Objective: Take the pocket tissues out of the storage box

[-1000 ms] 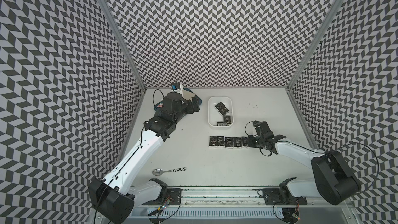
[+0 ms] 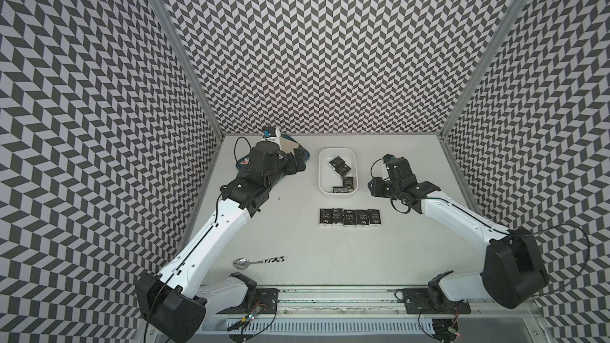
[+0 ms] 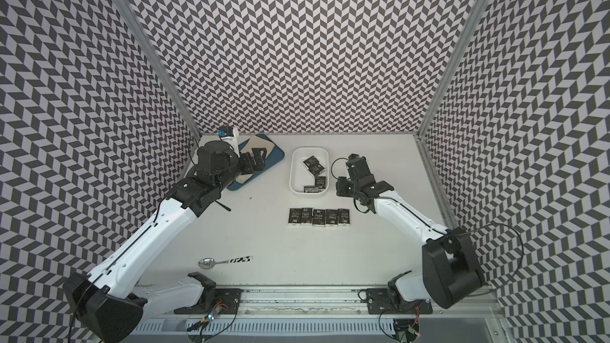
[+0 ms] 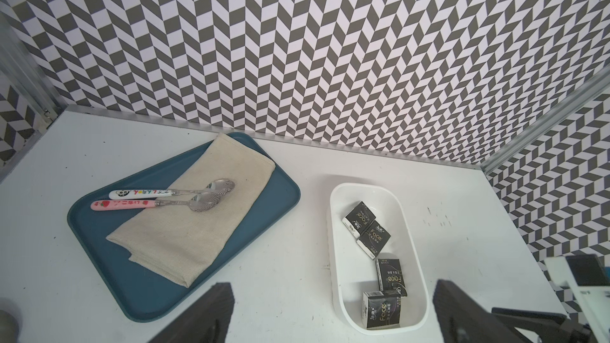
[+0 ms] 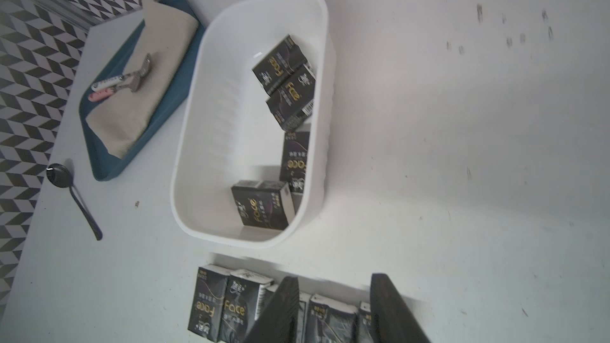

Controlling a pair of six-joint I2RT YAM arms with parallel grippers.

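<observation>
The white storage box (image 2: 324, 181) stands mid-table, holding several black pocket-tissue packs. Two packs lie aslant at its far end, the nearer one being this pack (image 5: 292, 96). At the near end, one pack (image 5: 263, 204) stands beside another (image 5: 294, 158) along the right wall. In front of the box, several more tissue packs (image 2: 349, 217) form a tight row on the table. My right gripper is just right of the box, partly open and empty. My left gripper hangs left of the box, fingers wide apart, empty.
Beneath the left arm, a blue tray (image 4: 279, 200) carries a beige cloth (image 4: 203, 216) and two spoons. Another spoon (image 2: 257, 261) lies at the front left. Table space right of the box and in front of the row is clear.
My right gripper has left the row's right end and moved away from the front to beside the box. The row slid slightly left earlier. The left arm is still.
</observation>
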